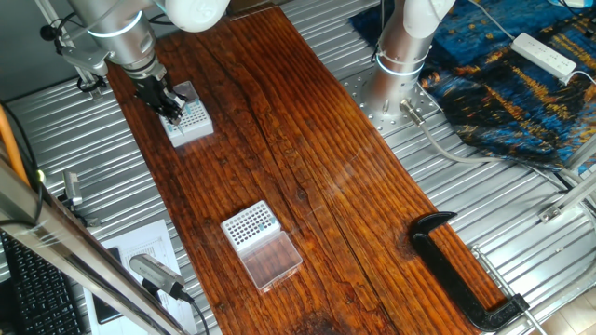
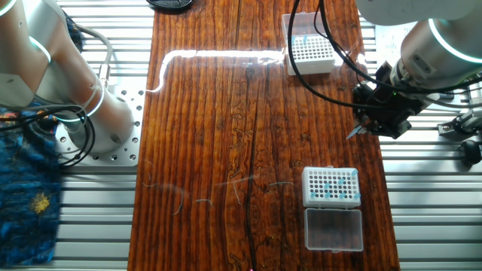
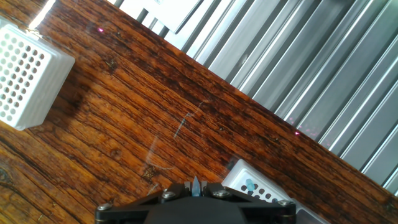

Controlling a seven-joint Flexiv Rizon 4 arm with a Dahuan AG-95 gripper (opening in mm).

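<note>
Gripped upright in my gripper is a small blue pipette tip [image 3: 196, 186]; in exterior view 2 the tip [image 2: 355, 131] pokes out below the gripper [image 2: 364, 123]. Just beside and beneath the gripper [image 1: 173, 104] stands one white tip rack [image 1: 194, 135], partly hidden by it in exterior view 1. Several blue tips sit in holes of this rack [image 2: 331, 204]. A second white rack [image 1: 250, 228], with mostly empty holes, lies farther along the table; its wall [image 3: 53, 78] shows at the left of the wrist view. Both have clear lids folded open.
A black clamp [image 1: 456, 279] grips the table edge. My own arm's base [image 2: 113, 124] stands beyond the opposite long edge. Dark cables [image 2: 331, 98] hang across exterior view 2. Bare wooden tabletop [image 1: 279, 140] lies between and beside the racks.
</note>
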